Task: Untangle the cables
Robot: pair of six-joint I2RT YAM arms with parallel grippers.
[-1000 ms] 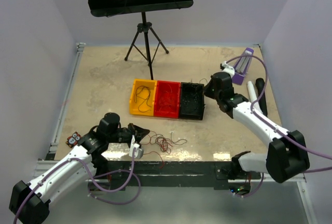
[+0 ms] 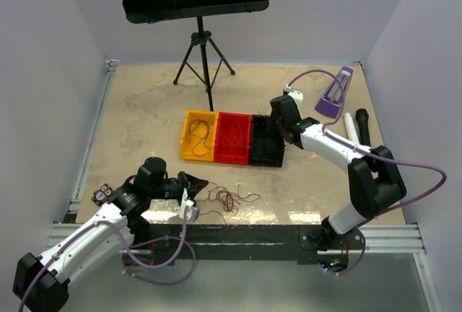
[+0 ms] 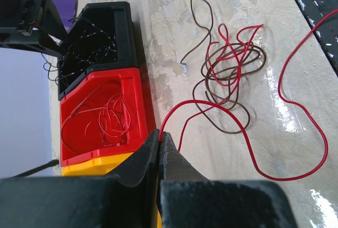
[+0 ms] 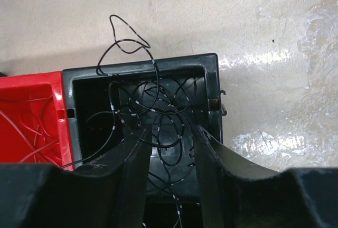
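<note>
In the left wrist view a tangle of brown cable [image 3: 244, 49] and red cable [image 3: 296, 178] lies on the table. My left gripper is shut on a stretch of the red cable, which loops away from its fingertips. The black bin [image 4: 138, 68] contains a jumble of black cable [image 4: 158, 144], with one loop rising past the bin's rim. Over this bin my right gripper stands part open, fingers apart, black cable visible between and below them. Whether any strand touches the fingers I cannot tell.
Beside the black bin are a red bin [image 2: 232, 157] with red cable and a yellow bin [image 2: 189, 154] with dark cable. A black stand [image 2: 201, 27] rises behind them. A purple holder [image 2: 333, 99] sits at back right. Left of the bins the table is clear.
My left arm and the tangle stay put.
</note>
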